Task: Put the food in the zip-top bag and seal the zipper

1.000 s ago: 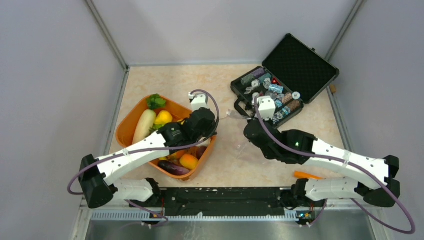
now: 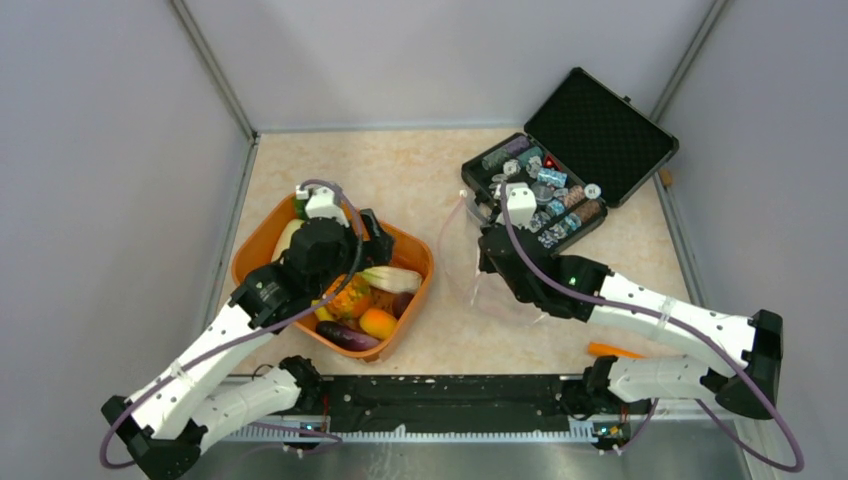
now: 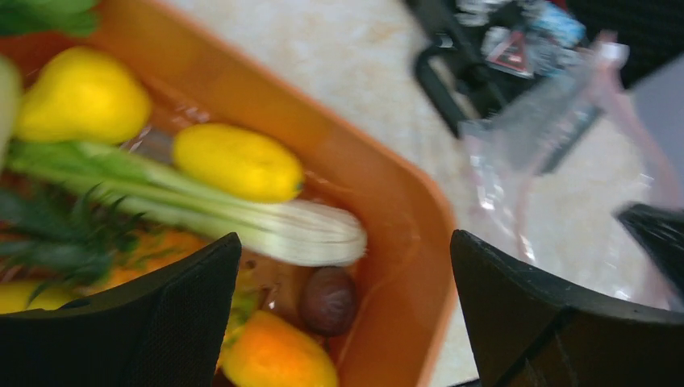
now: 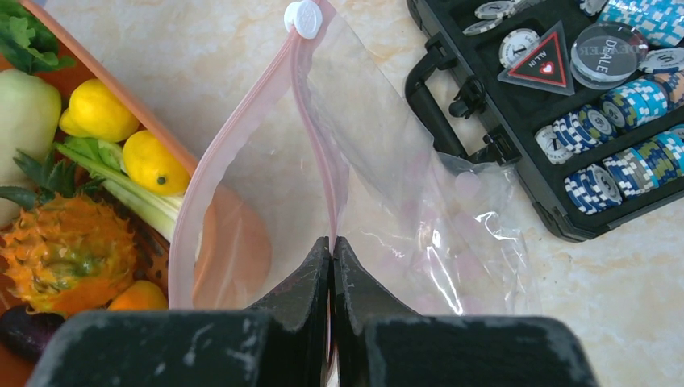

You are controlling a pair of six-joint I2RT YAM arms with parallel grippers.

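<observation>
The clear zip top bag (image 4: pixel 379 210) stands with its pink-edged mouth gaping in the right wrist view, a white slider (image 4: pixel 303 18) at the far end. My right gripper is shut on one side of the bag's rim. Over the orange bin (image 3: pixel 399 177) my left gripper stands open, nothing between its fingers. Below it lie a celery stalk (image 3: pixel 310 230), a yellow lemon (image 3: pixel 238 161), a dark round fruit (image 3: pixel 328 301) and an orange fruit (image 3: pixel 278 355). A spiky orange fruit (image 4: pixel 68 250) and an eggplant (image 2: pixel 347 336) are also in the bin.
An open black case (image 2: pixel 600 150) of poker chips sits at the back right, its handle (image 4: pixel 427 105) close against the bag. An orange object (image 2: pixel 613 350) lies near the front right. Bare table (image 2: pixel 410 165) shows behind the bin and bag.
My left gripper has moved away from the bag, left over the bin. The bag's mouth now gapes wider. The right arm has shifted slightly left.
</observation>
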